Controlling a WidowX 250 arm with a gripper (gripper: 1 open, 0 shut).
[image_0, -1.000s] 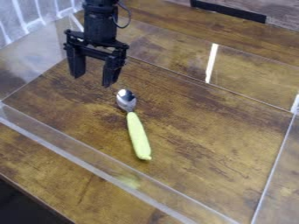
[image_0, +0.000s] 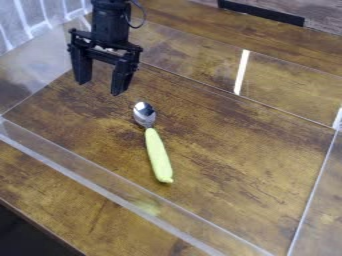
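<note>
A black robot arm stands at the upper left of the wooden surface, with its gripper (image_0: 104, 76) low over the wood, left of a spoon. The gripper's two dark finger parts are spread apart, with nothing visible between them. The long pale yellow-green handle of the spoon lies on the wood below its silver bowl, pointing toward the front.
Clear low walls (image_0: 160, 218) border the wooden work area on the sides. A white strip (image_0: 242, 70) lies at the upper right. The right of the surface is clear.
The arm and gripper have shifted slightly to the left. The spoon has not visibly moved.
</note>
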